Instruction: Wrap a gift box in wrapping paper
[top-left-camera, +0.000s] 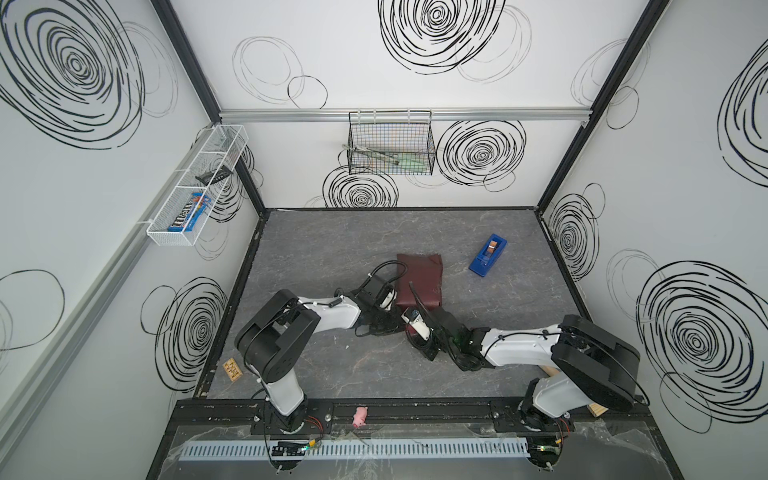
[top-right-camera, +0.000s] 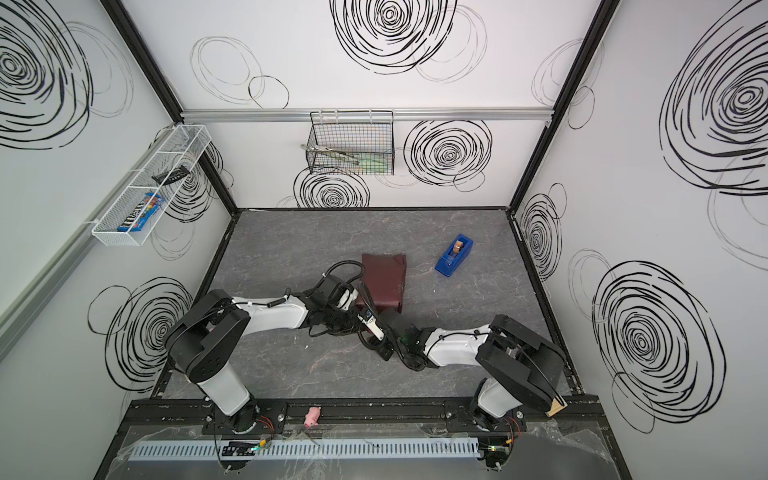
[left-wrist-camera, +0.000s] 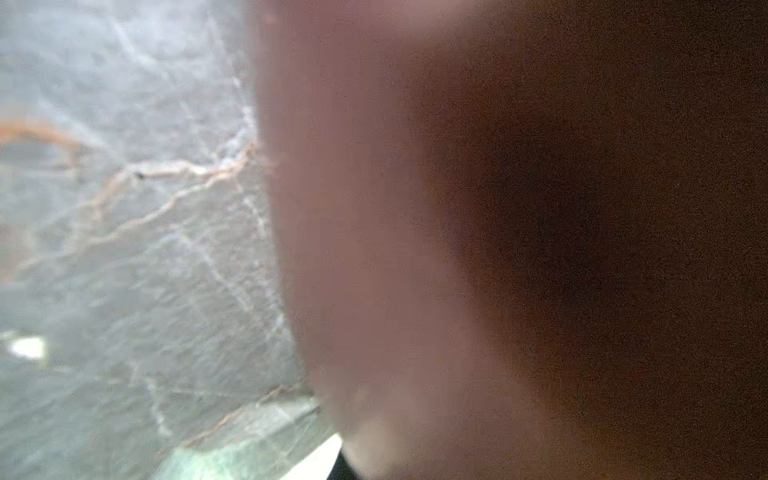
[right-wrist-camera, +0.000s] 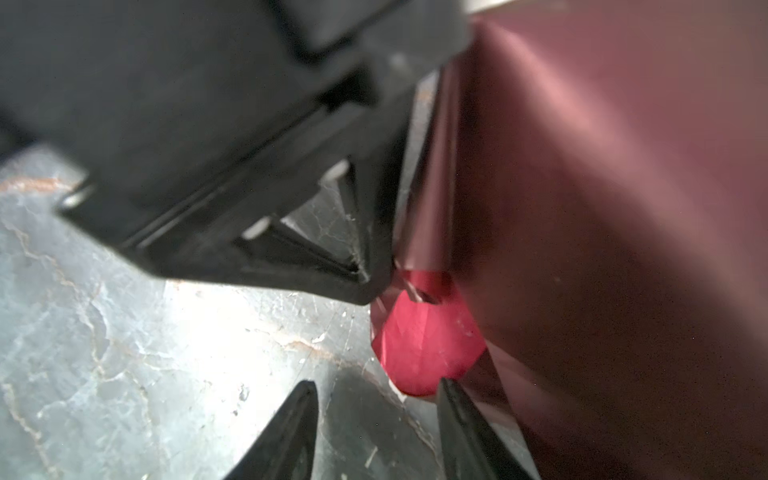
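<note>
A box in dark maroon paper (top-left-camera: 418, 276) lies at mid-table, also in the top right view (top-right-camera: 383, 276). My left gripper (top-left-camera: 393, 316) is at its near-left side; maroon paper fills much of the left wrist view, hiding the fingertips. In the right wrist view, my left gripper presses against a paper fold (right-wrist-camera: 432, 184) at the box's end, above a red flap (right-wrist-camera: 424, 344). My right gripper stands open below that flap, its two fingers apart on either side of it, with nothing visibly held.
A blue tape dispenser (top-left-camera: 487, 256) lies at the back right. A wire basket (top-left-camera: 391, 168) hangs on the back wall, white baskets (top-left-camera: 172, 236) on the left wall. A pink toy (top-left-camera: 360, 416) sits on the front edge. The back left of the table is clear.
</note>
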